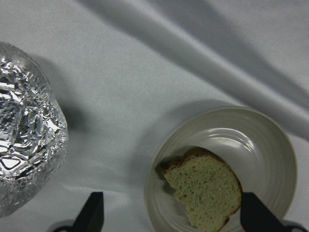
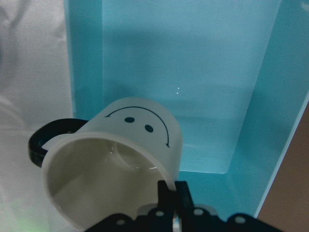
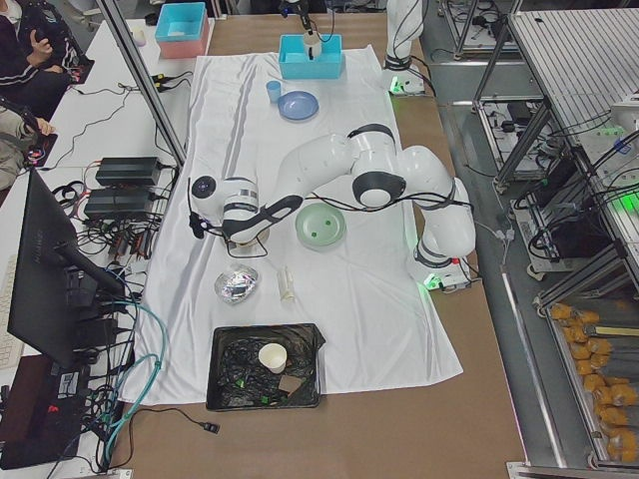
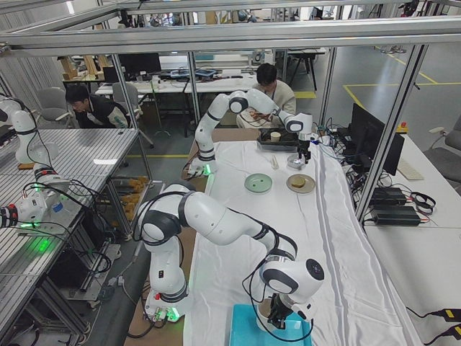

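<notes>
My left gripper hangs over the cloth between a foil-covered round object (image 1: 26, 130) and a beige plate (image 1: 260, 159) with a bread slice (image 1: 203, 188) on it; its fingers stand apart, empty, at the bottom of the left wrist view. My right gripper is closed on the rim of a white mug (image 2: 140, 123) with a smile face and black handle, over the blue bin (image 2: 188, 53) at the table's far end in the camera left view.
A green plate (image 3: 320, 226), a pale elongated item (image 3: 287, 282), a black tray (image 3: 264, 399) with a cup, a blue plate (image 3: 299, 105) and a blue cup (image 3: 274, 90) share the white cloth. The middle between the two plates is fairly clear.
</notes>
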